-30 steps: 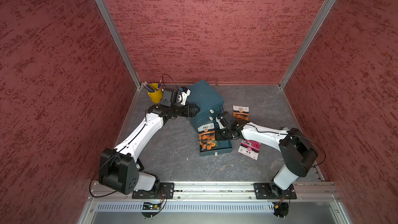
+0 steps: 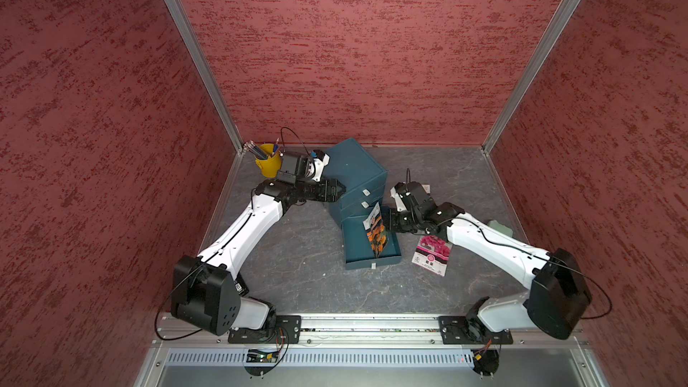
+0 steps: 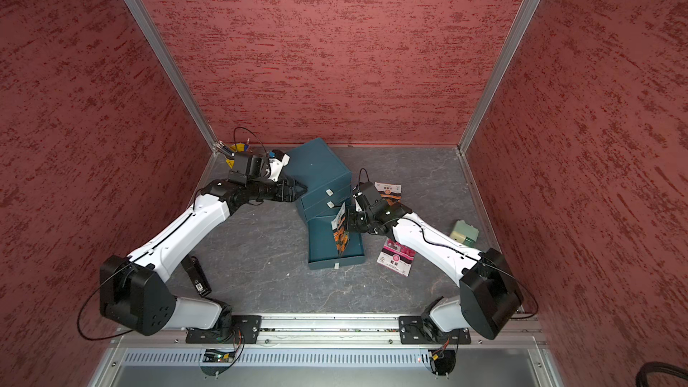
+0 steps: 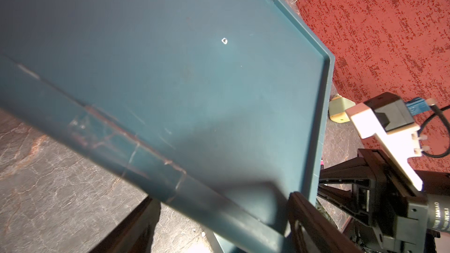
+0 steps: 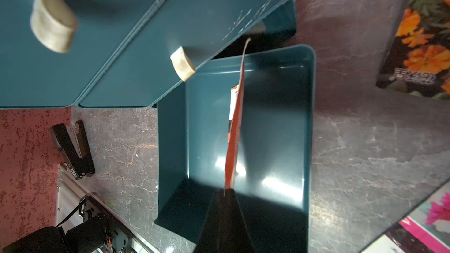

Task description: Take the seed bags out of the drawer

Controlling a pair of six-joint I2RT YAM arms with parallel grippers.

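In the top left view, the orange-flowered seed bag (image 2: 377,235) stands tilted over the pulled-out blue drawer (image 2: 354,242). My right gripper (image 2: 393,222) is shut on its side edge. The right wrist view shows this bag (image 5: 233,150) nearly edge-on, running out from the closed fingertips; whether it touches the drawer floor I cannot tell. No other bag shows in the visible part of the drawer. A pink-flowered bag (image 2: 434,253) and another orange-flowered bag (image 3: 388,190) lie on the table to the right. My left gripper is open, fingers wide apart at the cabinet's edge.
The blue cabinet (image 2: 351,162) stands right behind the drawer. A yellow cup (image 2: 268,165) of pens is at the back left, a black stapler (image 3: 195,276) at the front left. A pale green box (image 3: 464,233) sits far right. Table in front of the drawer is clear.
My right gripper has moved right and slightly up with the orange-flowered bag, which has swung from facing up to almost edge-on and shifted right. The left arm stays still.
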